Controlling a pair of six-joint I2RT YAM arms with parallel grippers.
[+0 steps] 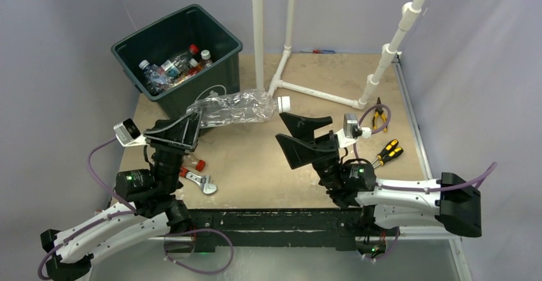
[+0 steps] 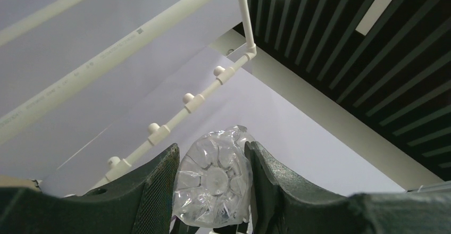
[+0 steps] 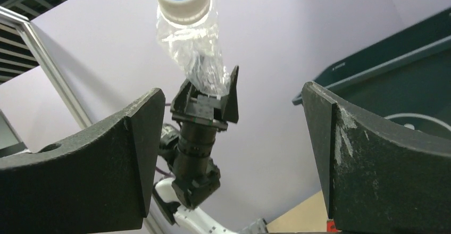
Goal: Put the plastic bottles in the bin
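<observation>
A large clear bottle with a white cap (image 1: 236, 107) is held horizontally by its base end in my left gripper (image 1: 189, 128), above the table, in front of the dark green bin (image 1: 128, 64). In the left wrist view its bottom (image 2: 211, 178) fills the space between the fingers. My right gripper (image 1: 287, 134) stands open just right of the cap; in the right wrist view the cap (image 3: 181, 0) is high between and beyond its fingers. Several bottles (image 1: 176, 69) lie in the bin, and a small bottle with a red cap (image 1: 197, 163) lies on the table.
An adjustable wrench (image 1: 206, 184) lies front left on the table (image 1: 262, 172). Screwdrivers (image 1: 390, 153), pliers (image 1: 379, 118) and a small tool (image 1: 316, 51) lie right and back. White pipe frames (image 1: 313, 92) rise at the back. The centre is fairly clear.
</observation>
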